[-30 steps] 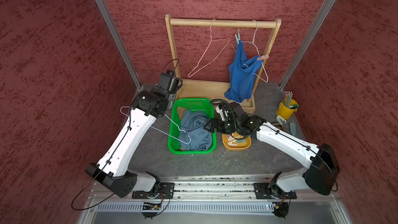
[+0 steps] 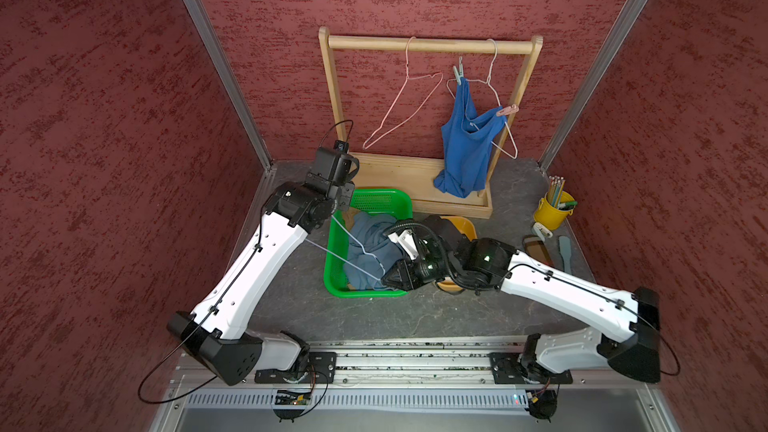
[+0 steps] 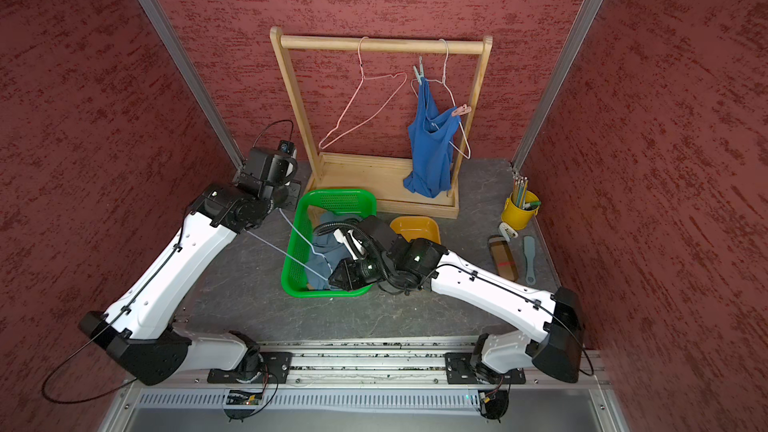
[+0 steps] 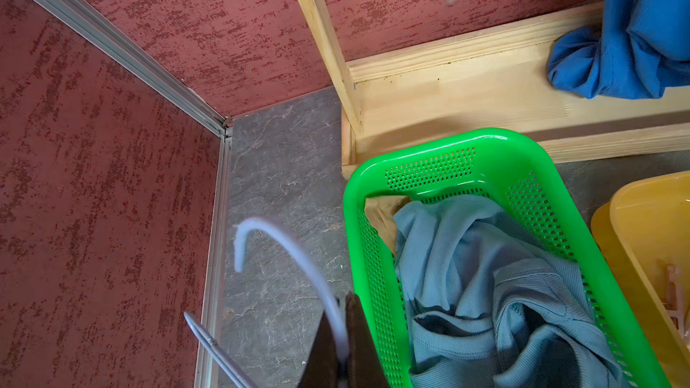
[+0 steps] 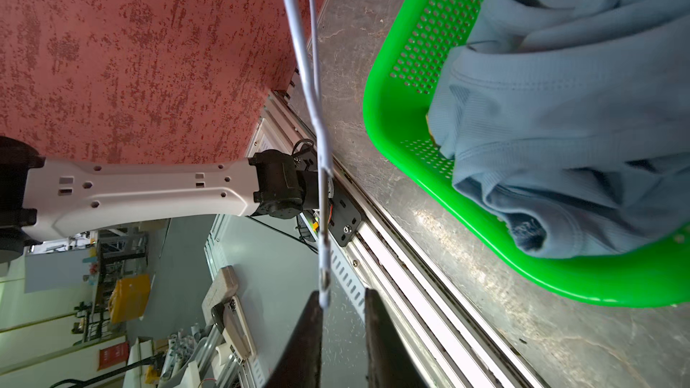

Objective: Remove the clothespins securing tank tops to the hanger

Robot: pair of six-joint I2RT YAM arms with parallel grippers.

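Observation:
In the left wrist view my left gripper is shut on a thin lavender hanger [image 4: 303, 261], whose hook rises to the left. The hanger [image 2: 342, 226] bears no garment and slants over the green basket. Its lower end reaches my right gripper, which is open, with the hanger tip [image 5: 325, 298] at the mouth of the fingers. On the rack a blue tank top [image 2: 467, 148] hangs from a white hanger [image 2: 513, 141], held by a teal clothespin [image 2: 458, 74] and a pink clothespin [image 2: 508, 110].
Grey-blue cloth [image 4: 460, 273] fills the green basket [image 4: 359, 258]. Behind my right arm is a yellow tray [image 3: 416, 228]; pink clothespins [image 4: 674, 300] lie in it. An empty pink hanger [image 2: 392, 110] hangs from the wooden rack [image 2: 448, 44]. A yellow cup [image 2: 550, 214] stands at right.
My right gripper has moved left and toward the front, to the hanger's lower end. The left arm has shifted slightly right, and the hanger has swung with it.

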